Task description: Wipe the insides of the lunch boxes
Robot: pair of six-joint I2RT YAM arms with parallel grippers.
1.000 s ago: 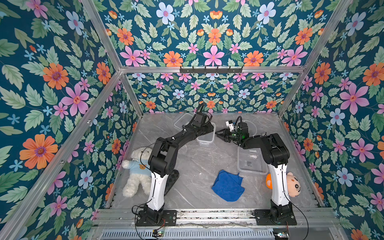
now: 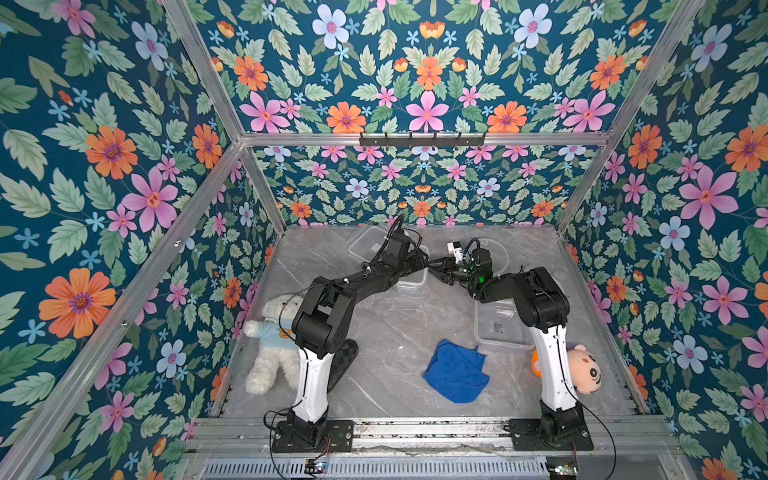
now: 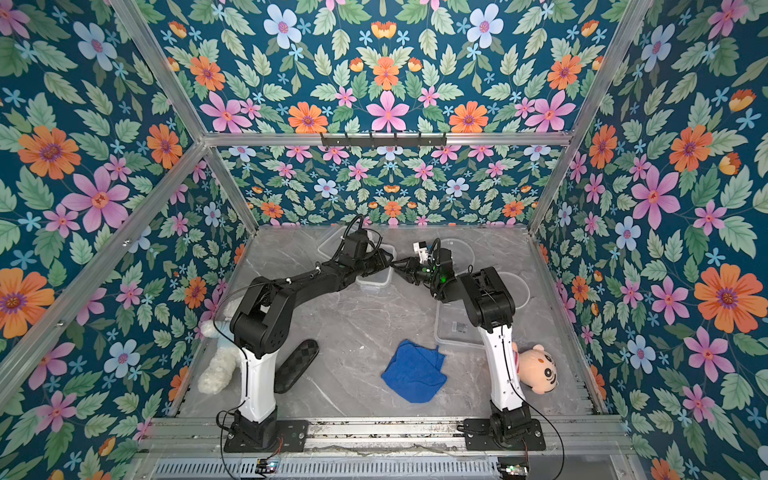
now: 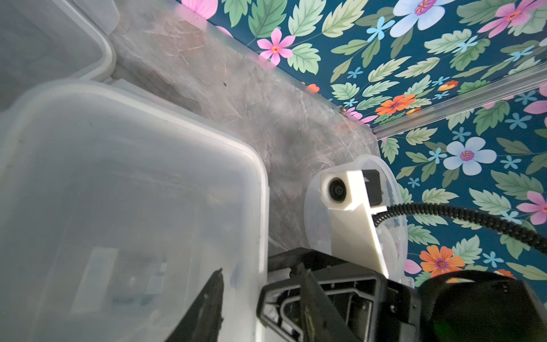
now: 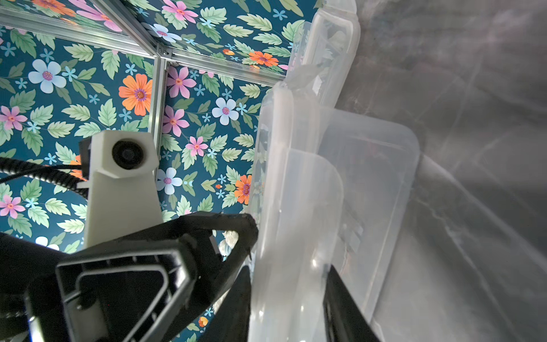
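A clear lunch box [image 4: 131, 142] lies at the back middle, a second one [image 4: 51, 40] beside it. My left gripper [image 2: 417, 260] is over the middle box, fingers parted, nothing visibly held. My right gripper [image 2: 434, 266] meets it from the right at that box's right wall, its fingers standing apart astride the translucent plastic [image 5: 293, 216]; whether they touch it I cannot tell. The blue cloth [image 2: 456, 372] lies crumpled on the front middle of the table.
Clear containers [image 2: 500, 328] lie at the right. A white teddy [image 2: 272, 360], a dark slipper [image 3: 296, 366] and a peach-faced plush [image 3: 537, 368] lie along the sides. The middle table is otherwise clear.
My right gripper has moved left to the middle box. My left gripper has come slightly down toward it. The cloth is unmoved.
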